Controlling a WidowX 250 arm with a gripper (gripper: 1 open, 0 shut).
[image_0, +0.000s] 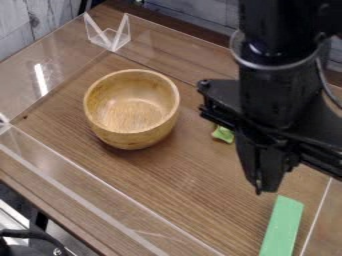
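A large black gripper (259, 150) fills the right side of the camera view, hanging above the table to the right of a wooden bowl (131, 108). Its lower parts point down over bare wood; whether the fingers are open or shut is not clear. A small green object (222, 134) peeks out from behind the gripper's left side. A mint-green rectangular object (282, 228) lies at the lower right, below the gripper.
A clear wire-like holder (108, 31) stands at the back left. The wooden table (134, 190) is clear at front centre and left. Dark cables or hardware sit at the lower-left corner.
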